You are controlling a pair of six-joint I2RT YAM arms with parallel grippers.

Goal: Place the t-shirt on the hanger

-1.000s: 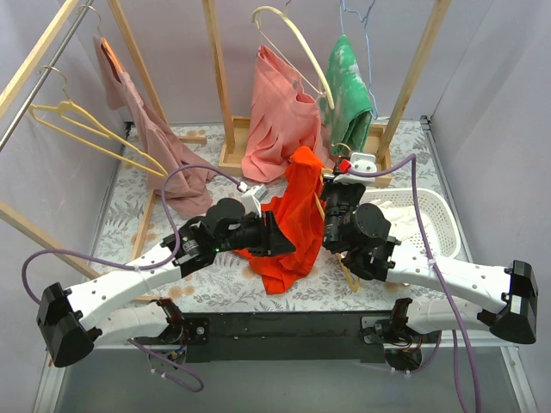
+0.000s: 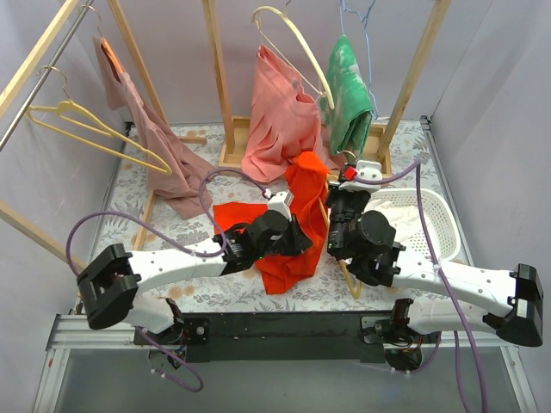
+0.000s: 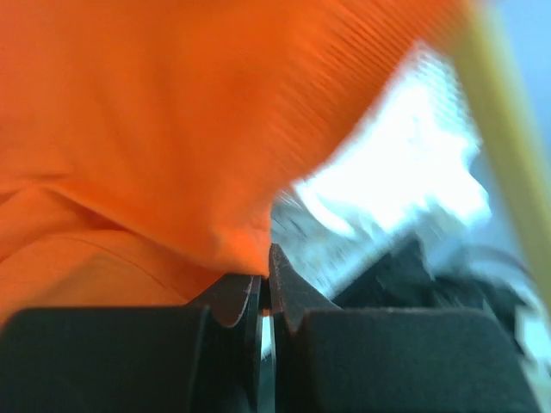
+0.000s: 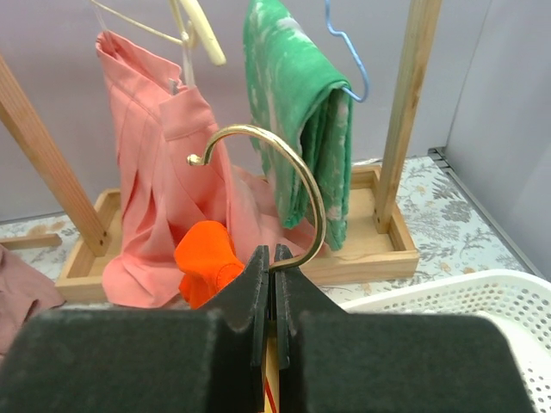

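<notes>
The orange t-shirt (image 2: 297, 202) is bunched up beside a yellow hanger (image 2: 353, 284), its lower part spread on the table. In the right wrist view, my right gripper is shut on this hanger just below its gold hook (image 4: 314, 194). The hanger's body is mostly hidden by the right arm from above. My left gripper is shut at the edge of the orange cloth (image 3: 172, 155), a thin sliver of it showing between the fingertips. A blurred yellow hanger bar (image 3: 504, 129) passes right of the cloth. Whether any shirt is over the hanger is unclear.
A white basket (image 2: 448, 237) with pale cloth stands at the right. Behind hang a pink garment (image 2: 280, 120) and a green one (image 2: 349, 95). On the left rail are an empty yellow hanger (image 2: 95, 129) and a dusty pink garment (image 2: 146, 129).
My left gripper has moved right over the orange shirt, towards the hanger, and its fingers have closed. The right gripper and hanger have shifted only slightly.
</notes>
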